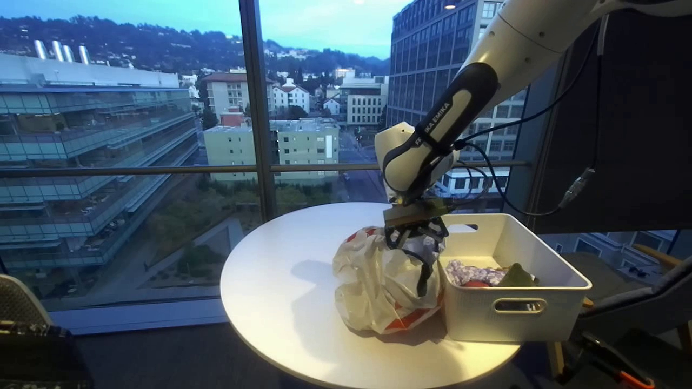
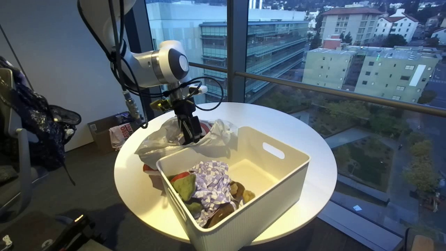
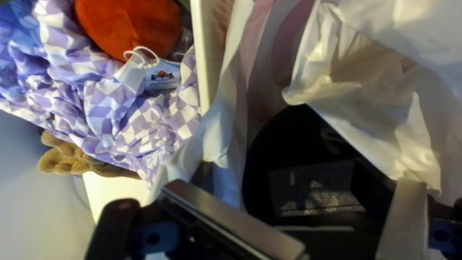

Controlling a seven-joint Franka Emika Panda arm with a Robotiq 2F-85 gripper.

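Note:
A crumpled white plastic bag with red markings (image 1: 370,285) stands on the round table, pressed close beside the white bin (image 1: 512,317). My gripper (image 1: 415,249) is open and reaches down into the bag's mouth. In the wrist view, a black object (image 3: 314,190) lies inside the bag, beneath and between my parted fingers; I cannot tell what it is. Part of the bag's film (image 3: 368,99) hangs over it. The bin holds a purple-and-white checkered cloth (image 2: 212,184), a green item (image 2: 184,186), a red-orange item (image 3: 130,26) and brown items (image 2: 221,214).
The bin's wall (image 3: 202,56) rises right beside my gripper. Bare tabletop (image 1: 279,272) extends left of the bag. A window lies behind the table, and chairs stand around it.

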